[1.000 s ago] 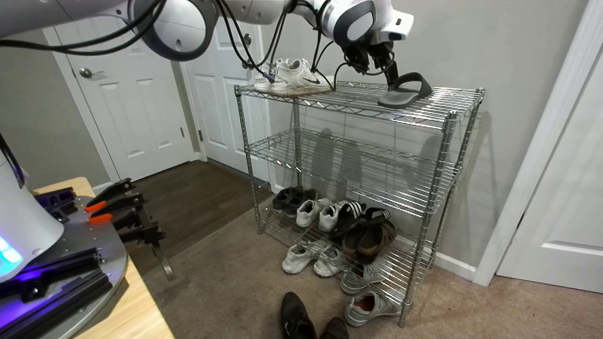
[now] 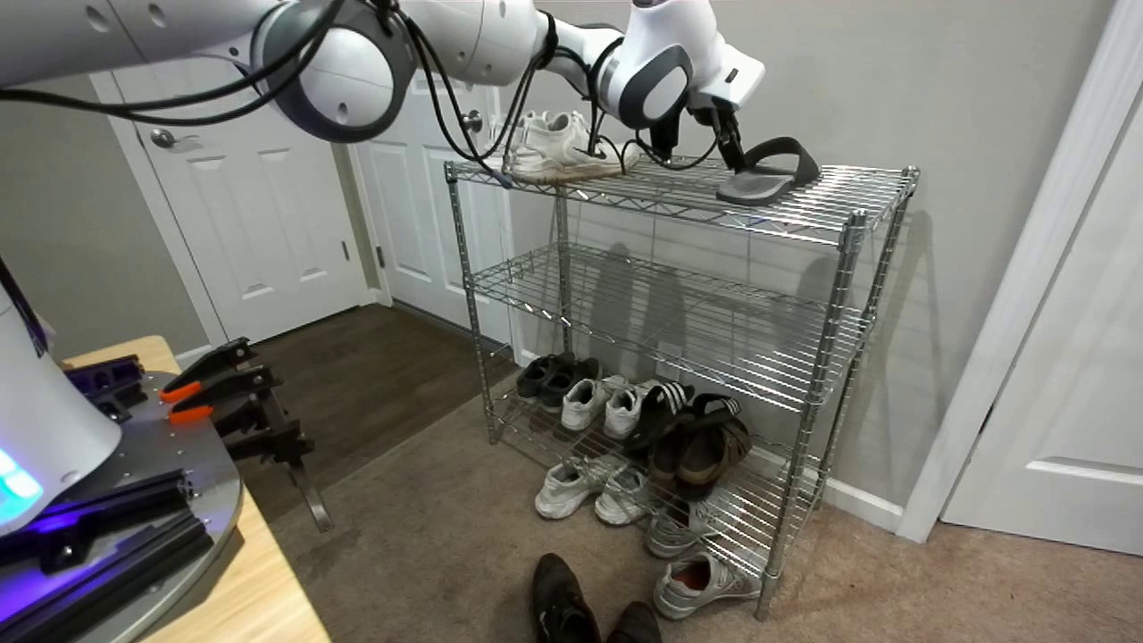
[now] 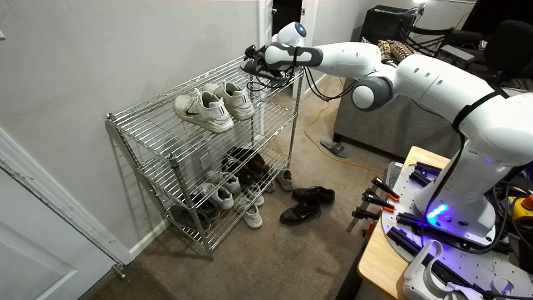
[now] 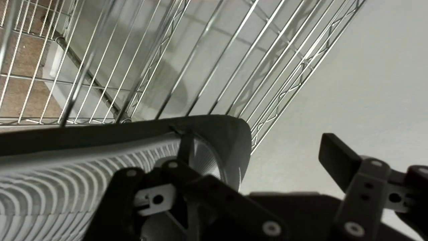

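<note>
A grey slide sandal with a dark strap (image 2: 788, 155) rests on the top shelf near its right end. My gripper (image 2: 696, 141) is just to its left in exterior view 1, fingers parted. In the wrist view, the sandal's ribbed footbed (image 4: 52, 180) fills the lower left. One fingertip (image 4: 185, 148) overlaps the sandal near its dark rounded end; the other fingertip (image 4: 337, 156) appears against bare wall. No object is gripped between them. Whether the near finger touches the sandal, I cannot tell. Exterior view 2 shows the sandal largely covered by the gripper and cables.
White sneakers (image 3: 205, 110) share the top of the wire rack (image 2: 846, 220). Its middle shelf looks empty, while several shoes crowd the bottom one. On the floor lie black shoes (image 3: 302, 210) and another grey slide (image 3: 334, 148). A wall stands close behind the rack.
In exterior view 1 the wrist has dropped and shifted left, and the gripper has tilted. The sandal looks unmoved on the shelf.
</note>
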